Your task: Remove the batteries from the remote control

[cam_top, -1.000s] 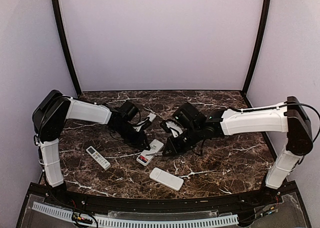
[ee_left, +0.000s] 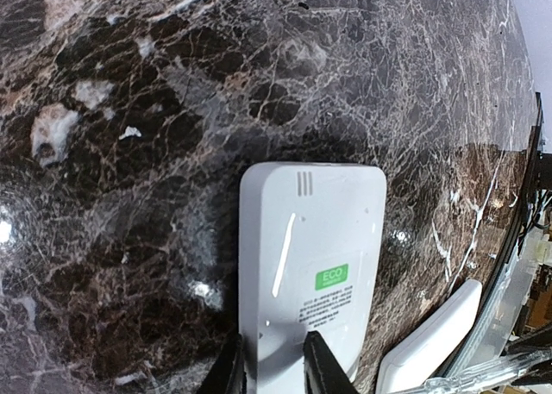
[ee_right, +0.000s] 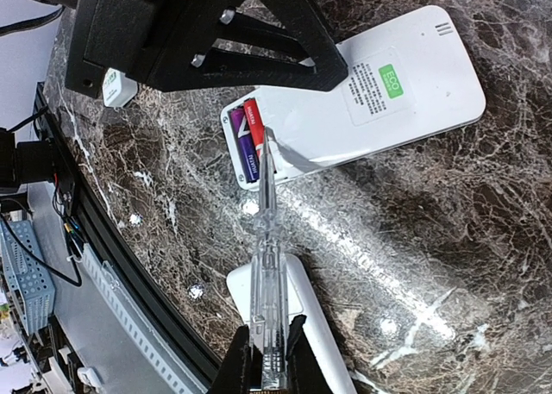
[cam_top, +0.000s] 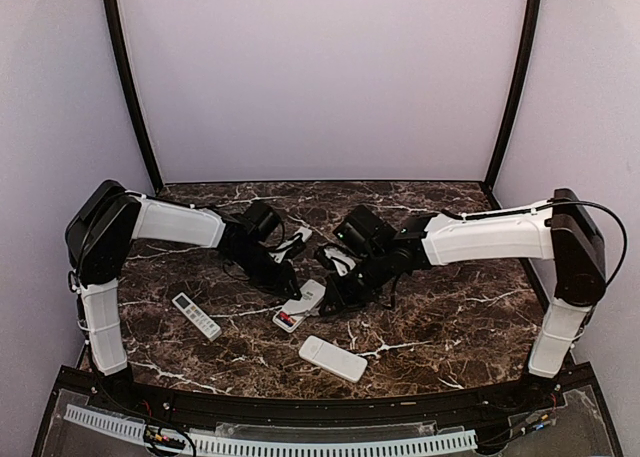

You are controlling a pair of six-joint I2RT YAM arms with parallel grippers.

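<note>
The white remote (ee_right: 397, 109) lies back up at mid-table, a red battery (ee_right: 253, 118) and a purple battery (ee_right: 244, 148) in its open compartment. My left gripper is shut on the remote's body, seen close in the left wrist view. My right gripper is shut on a clear, slender pointed tool (ee_right: 268, 282), whose tip reaches the red battery; whether it touches cannot be told.
A white panel-like piece (cam_top: 331, 358) lies in front of the remote. Another remote (cam_top: 196, 316) with buttons up lies to the left. The right of the marble table (cam_top: 450, 327) is clear; a small white object lies towards the back, just behind the grippers.
My right arm has moved slightly left, bringing the tool further toward the remote's battery end. The left arm and the remote look still.
</note>
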